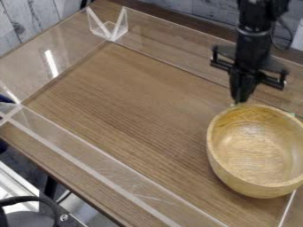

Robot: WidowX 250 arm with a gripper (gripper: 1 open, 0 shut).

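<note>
My gripper (240, 92) hangs at the upper right of the camera view, a dark body above blurred black fingers, just over the back rim of a large yellow bowl (252, 160). It looks shut, with nothing clearly visible between its fingers, though blur hides the detail at the tips.
The wooden table (119, 124) is mostly clear across its middle and left. A clear plastic container (106, 22) stands at the back left. Dark cables or parts (30, 213) show at the bottom-left corner, beyond the table's edge.
</note>
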